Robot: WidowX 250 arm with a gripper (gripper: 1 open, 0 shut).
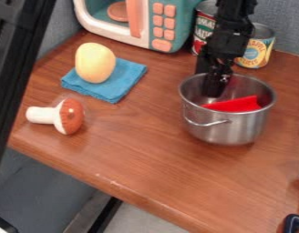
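My black gripper [215, 82] reaches down from the top into a steel pot [222, 127] on the right of the wooden table, its fingers at the pot's rear left. A red object [235, 104] lies in the pot, in front of and right of the fingers. The fingertips are dark and partly inside the pot, so I cannot tell whether they are open or shut or hold anything.
A yellow egg-shaped toy [95, 62] sits on a blue cloth [113, 86], with a mushroom toy [56, 116] below it. A toy microwave [151, 18] and cans [257, 50] stand behind. The front of the table [152, 182] is clear.
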